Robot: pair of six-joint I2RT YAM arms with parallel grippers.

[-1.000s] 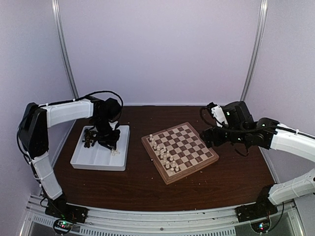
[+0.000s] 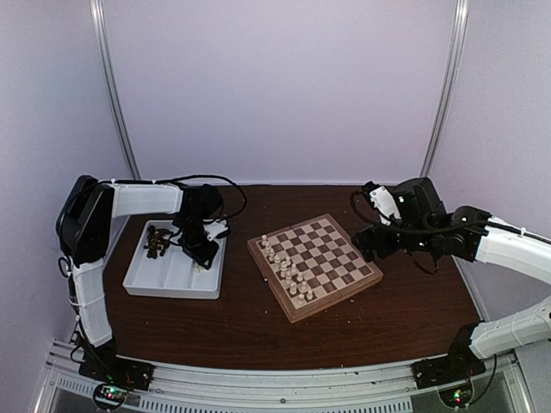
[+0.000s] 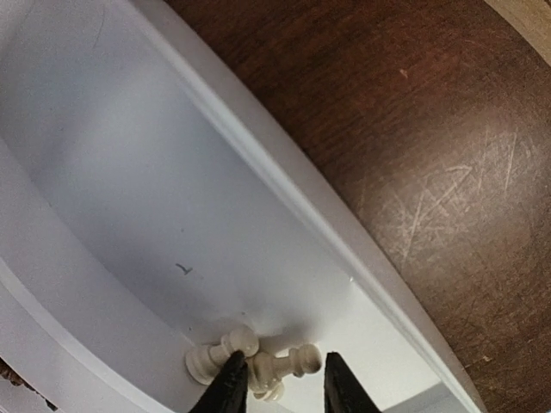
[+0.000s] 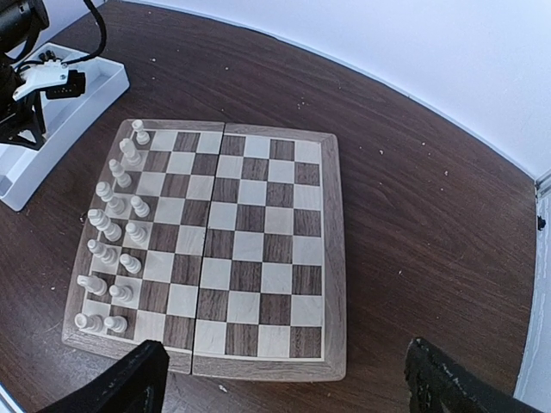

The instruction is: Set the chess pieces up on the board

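My left gripper is inside the white tray [image 2: 146,284], open, its fingers just beside a few white pieces lying on their sides: a piece [image 3: 297,361] between or just behind the fingertips and another [image 3: 211,361] to the left. The chessboard [image 4: 258,258] carries several standing white pieces [image 4: 112,228] in rows along its left side, other squares bare. Dark pieces [image 2: 157,243] are in the tray's back left. My right gripper hangs open at the board's right, holding nothing.
Bare wooden table [image 2: 413,318] surrounds board and tray, with a clear strip between them. Light walls enclose the back and sides.
My left arm has moved rightward and slightly toward the front over the tray, covering more of the white pieces there in the top view. The right arm is unchanged.
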